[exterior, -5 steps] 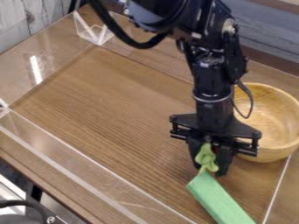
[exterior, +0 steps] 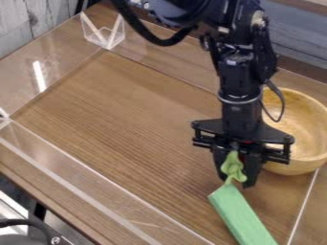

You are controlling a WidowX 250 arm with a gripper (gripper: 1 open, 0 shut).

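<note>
The black gripper [exterior: 238, 159] hangs low over the wooden table at the right, shut on a small green object [exterior: 232, 168], whose exact shape is partly hidden by the fingers. Just below it a green bar-shaped object [exterior: 243, 217] lies on the table, slanting toward the bottom edge. Behind the gripper, to the right, a yellow wooden bowl [exterior: 294, 132] stands partly hidden by the arm.
The table [exterior: 109, 124] is bare across its middle and left. A clear plastic holder [exterior: 105, 31] is at the back left. A dark cable lies at the bottom left corner.
The gripper has risen slightly and shifted a little to the right with the small green object. The green bar below has stayed about where it was.
</note>
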